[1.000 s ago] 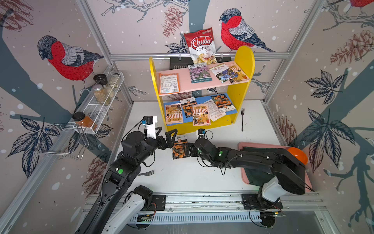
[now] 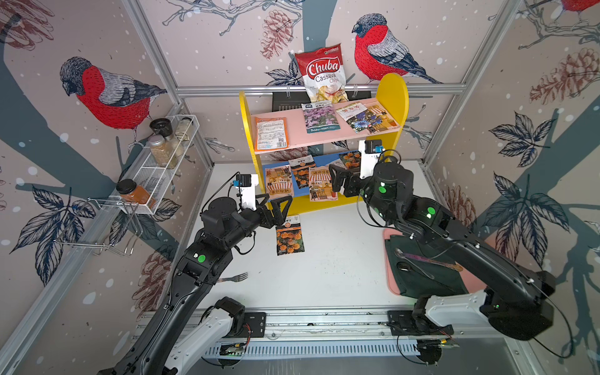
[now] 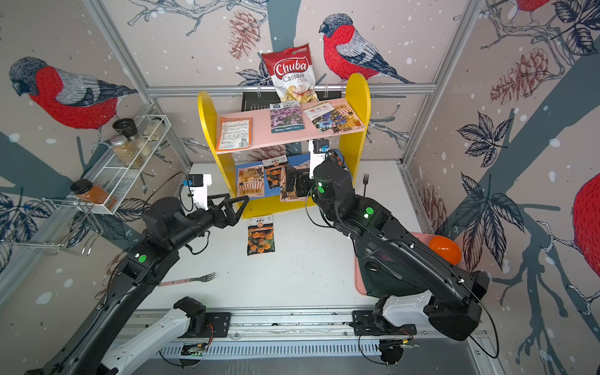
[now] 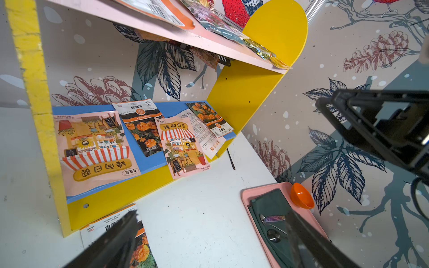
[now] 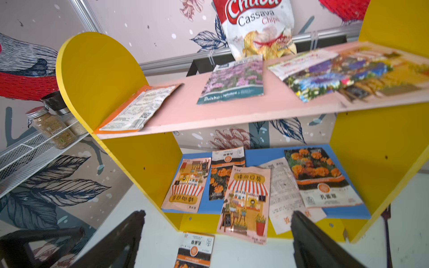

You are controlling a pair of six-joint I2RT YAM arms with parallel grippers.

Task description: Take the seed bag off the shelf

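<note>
The two-tier shelf has yellow sides, a pink upper board point(image 5: 196, 111) and a blue lower one. On top lie a white-backed orange seed bag point(image 5: 138, 109), a purple-flower bag point(image 5: 234, 80) and a blue-flower bag point(image 5: 335, 73) overlapping another at the right. Several seed bags cover the lower board, including a striped-awning bag point(image 5: 244, 201) and an orange-flower bag point(image 5: 319, 176). Another marigold bag point(image 2: 290, 236) lies on the table before the shelf. My right gripper point(image 2: 341, 180) hovers in front of the lower tier, open and empty. Left of it, my left gripper point(image 2: 281, 211) is open, empty too.
A chips bag point(image 2: 322, 73) stands behind the upper board. At the right is a pink tray point(image 4: 250, 201) with a dark cloth, cutlery and an orange bowl point(image 3: 445, 250). A wire rack with jars point(image 2: 134, 192) hangs left. The central front table is clear.
My right gripper has risen from beside the table's marigold bag and moved forward and right, in front of the lower shelf. The left arm has shifted only slightly. The bags have not visibly moved.
</note>
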